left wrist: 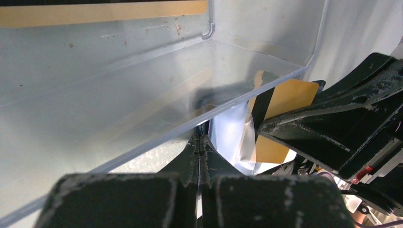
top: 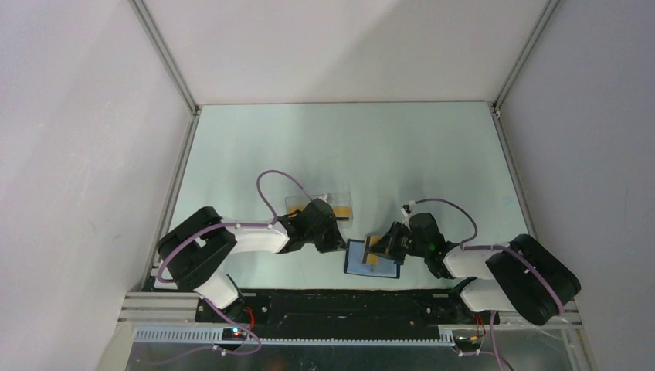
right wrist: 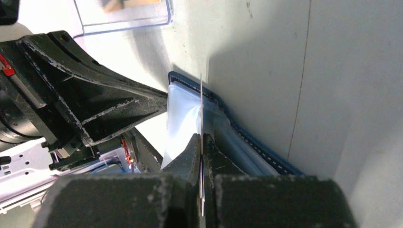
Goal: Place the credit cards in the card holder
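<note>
The card holder [top: 359,260], light blue with a dark stitched edge, lies open at the table's front. My right gripper is shut on a gold card [top: 372,247], seen edge-on in the right wrist view and down at the holder's sleeve; in the left wrist view that card [left wrist: 290,95] shows gold with a black stripe. My left gripper is shut beside the holder, low by the clear tray [top: 340,199], with no card visible between its fingers. Further gold cards [left wrist: 104,12] lie in the tray.
The back and sides of the white table [top: 347,139] are clear. The two arms are close together at the front, the left gripper's body near the holder's left edge.
</note>
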